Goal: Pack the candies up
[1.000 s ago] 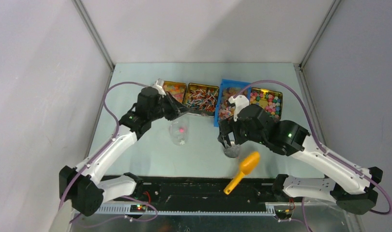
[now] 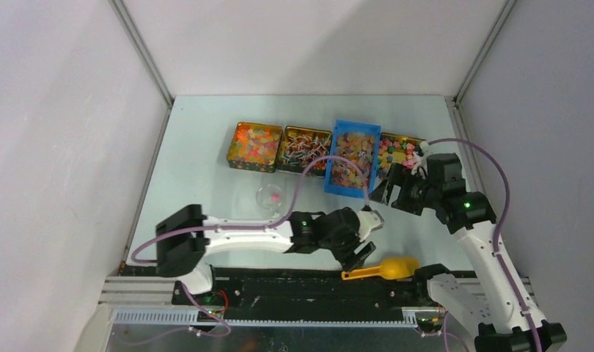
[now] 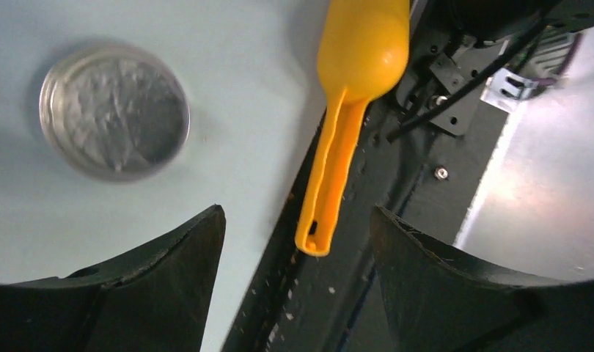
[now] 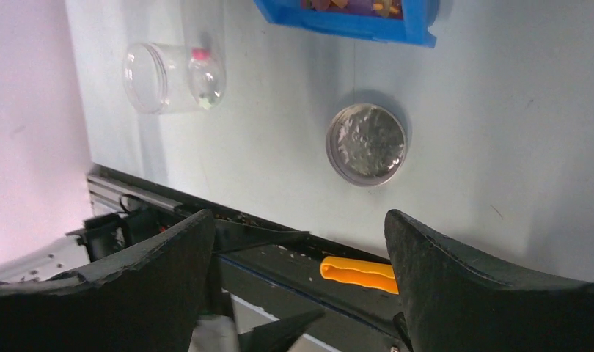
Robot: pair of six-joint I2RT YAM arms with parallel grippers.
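A yellow scoop (image 2: pixel 393 268) lies along the front edge. My left gripper (image 2: pixel 356 253) is open above its handle, which sits between the fingertips in the left wrist view. A round metal lid (image 3: pixel 114 110) lies beside the scoop. A clear jar (image 4: pixel 162 79) stands upright with a pink candy in it. My right gripper (image 2: pixel 386 187) hangs open near the blue tray (image 2: pixel 344 191), nothing between its fingers; the lid is below it.
Bins of gummies (image 2: pixel 251 147), wrapped candies (image 2: pixel 301 147) and colourful candies (image 2: pixel 397 150) line the back with the blue tray. The left of the table is clear. A dark gap runs along the front edge.
My left gripper has swung right and forward to the scoop. My right gripper has moved rightward. The scoop now lies flatter along the edge, turned from its earlier slant.
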